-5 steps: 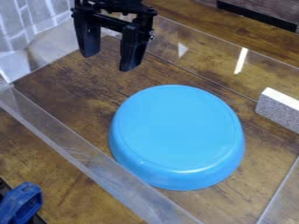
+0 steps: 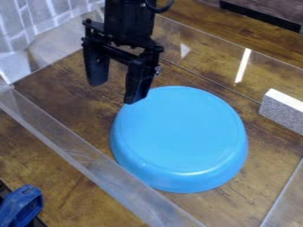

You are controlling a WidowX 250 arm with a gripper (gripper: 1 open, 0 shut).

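My black gripper [image 2: 119, 75] hangs over the wooden surface at the upper middle, its two fingers apart and pointing down, with nothing visible between them. Below and to the right of it lies a large round blue object [image 2: 178, 137], like an upturned plate or bowl, filling much of the middle.
Clear walls [image 2: 71, 151] border the area. A light grey block [image 2: 283, 109] is at the right edge, and a blue object [image 2: 17, 207] lies outside at the lower left. Bare wood [image 2: 53, 80] is free left of my gripper.
My gripper has moved downward and slightly right, closer to the round blue object. The other things have not moved.
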